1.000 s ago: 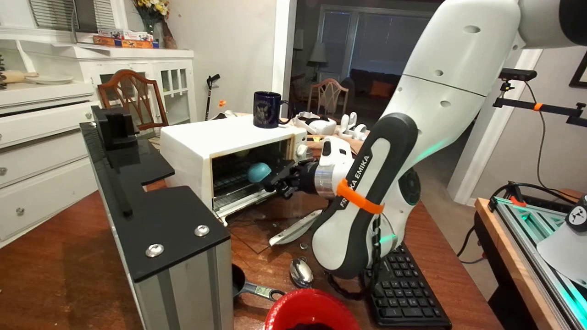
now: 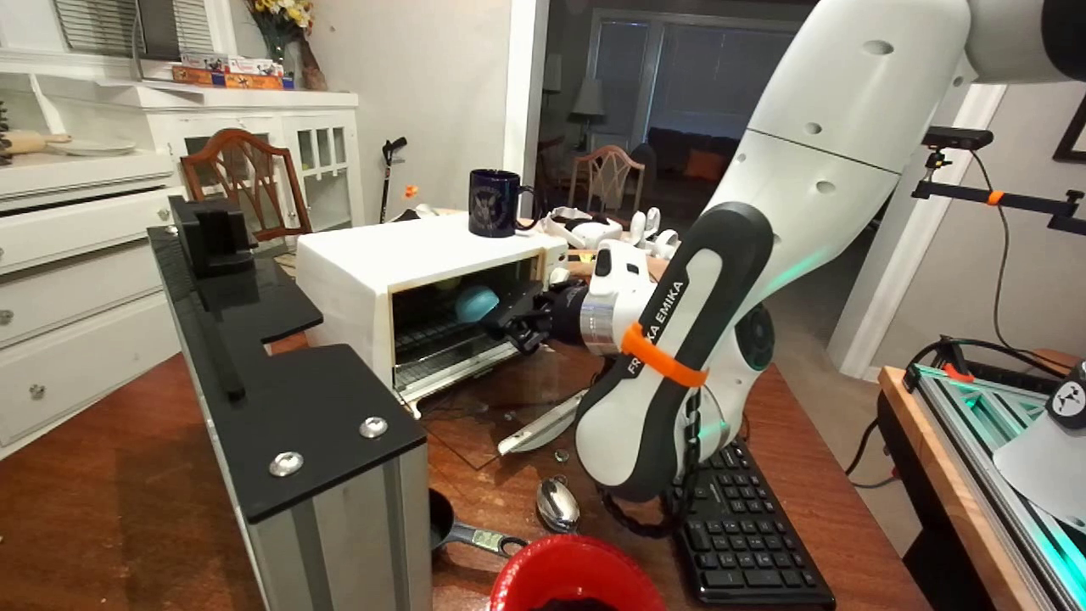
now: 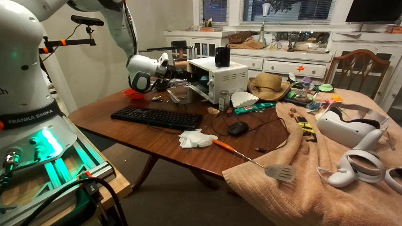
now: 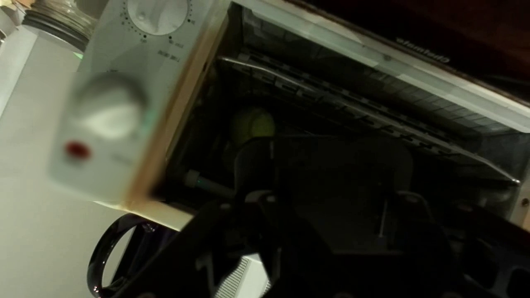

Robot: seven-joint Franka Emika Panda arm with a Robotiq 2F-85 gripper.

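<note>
A teal rounded object (image 2: 475,304) is at the fingertips of my gripper (image 2: 499,317), just inside the white toaster oven (image 2: 351,266), whose front stands open. My gripper is shut on it, though the hold itself is hard to make out. From the other side, the teal object (image 3: 203,78) shows small in the oven mouth. Very dark in the wrist view, the fingers (image 4: 253,166) reach toward the oven's interior, and what lies between them is unclear. Beyond them a yellow-green round thing (image 4: 254,124) sits inside, near the knob side.
On top of the oven stands a dark blue mug (image 2: 493,204). Inside runs a wire rack (image 4: 367,116). A glass jar (image 3: 224,100) is close beside the oven. The table holds a keyboard (image 2: 758,535), a spoon (image 2: 556,504) and a red bowl (image 2: 577,570).
The gripper and the teal object have risen slightly. The oven and the mug have stayed where they were.
</note>
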